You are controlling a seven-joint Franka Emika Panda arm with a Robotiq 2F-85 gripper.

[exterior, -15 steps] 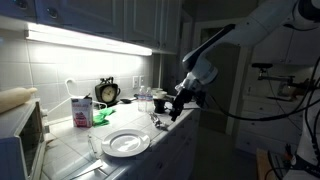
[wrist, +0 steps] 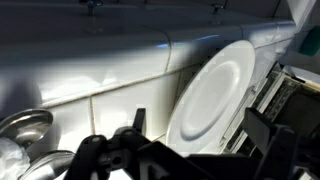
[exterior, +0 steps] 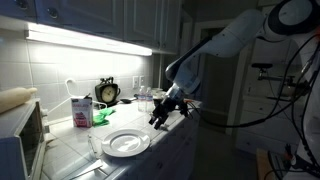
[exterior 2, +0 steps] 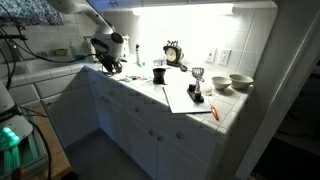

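Note:
My gripper stands open in the wrist view, with nothing held between its fingers. Beyond them a white oval-looking plate (wrist: 212,95) lies on the tiled counter. Two shiny metal bowls or scoops, one of them the upper scoop (wrist: 28,124), show at the lower left of that view, outside the fingers. In exterior view 1 the same white plate (exterior: 127,143) is near the counter's front edge, left of the arm. The arm reaches low over the counter there, its fingertips too small and dark to make out.
A toaster oven (exterior: 22,125) stands at the counter's left end. Behind the plate are a box (exterior: 82,111), a green cloth (exterior: 102,117) and a black clock (exterior: 107,91). Overhead cabinets (exterior: 110,18) hang above. A clear glass stands just left of the plate, and a utensil lies in front.
The arm has come down and leftward over the counter, toward the metal pieces and the plate's side. The plate has stayed where it was.

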